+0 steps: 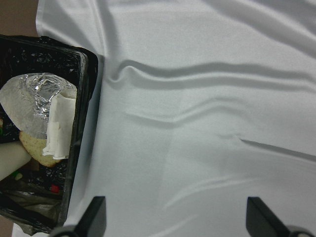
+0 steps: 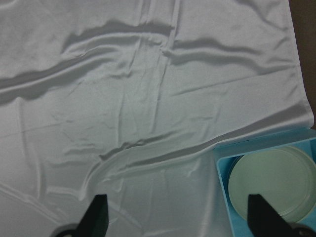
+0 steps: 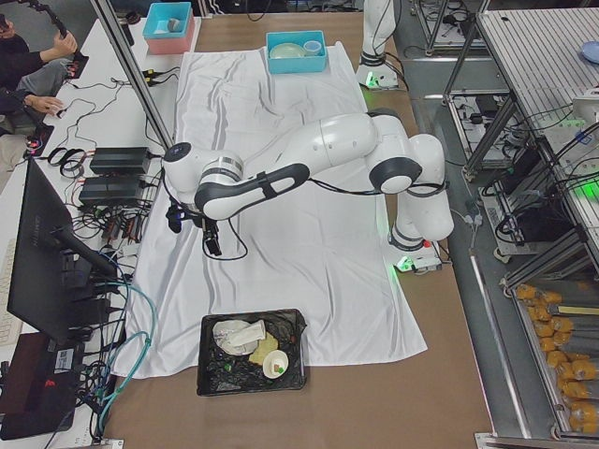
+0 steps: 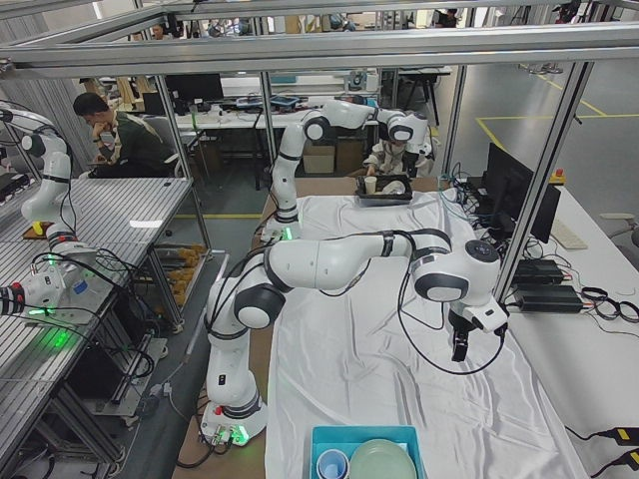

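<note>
A black bin (image 3: 201, 355) holds a white paper (image 1: 59, 128), foil-covered plate (image 1: 22, 98), a yellowish sponge-like piece (image 3: 262, 351) and a white cup (image 3: 274, 365). My left gripper hangs open over the white cloth (image 3: 281, 271) beside the bin, with nothing between its fingers. My right gripper is open above the cloth near a blue box (image 4: 319, 439), which holds a green plate (image 2: 271, 182) and a blue cup (image 4: 331, 465).
A monitor (image 3: 37, 262), cables and power units line the table on the left. The middle of the cloth is clear. A metal post (image 3: 131, 75) rises along that side.
</note>
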